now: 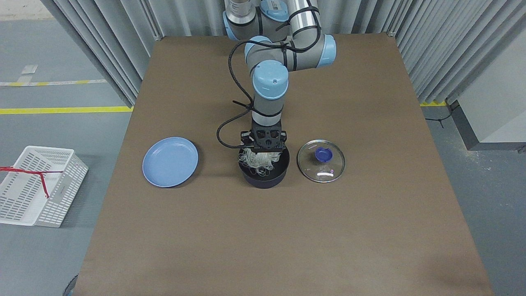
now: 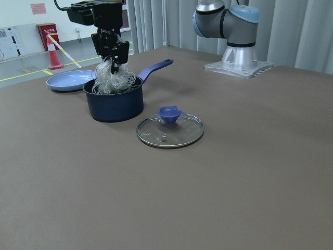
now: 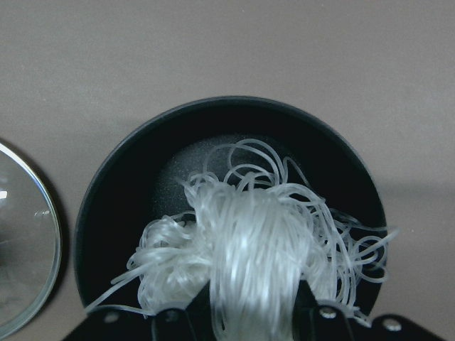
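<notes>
My gripper (image 2: 113, 57) is low over the dark saucepan (image 1: 264, 180), shut on a clump of white stringy noodles (image 3: 256, 263), which hang down inside the pot (image 2: 115, 109) with some strands over its rim. The fingertips are mostly hidden by the noodles. An empty blue plate (image 1: 170, 162) lies left of the pot in the front view. To the right lies the glass lid (image 1: 320, 170) with its blue knob (image 1: 323, 155), flat on the table.
The brown table (image 1: 296, 232) is clear in its near half. A white basket (image 1: 49, 197) stands on the floor off the table's left. The pot's blue handle (image 2: 158, 66) sticks out toward the robot's base.
</notes>
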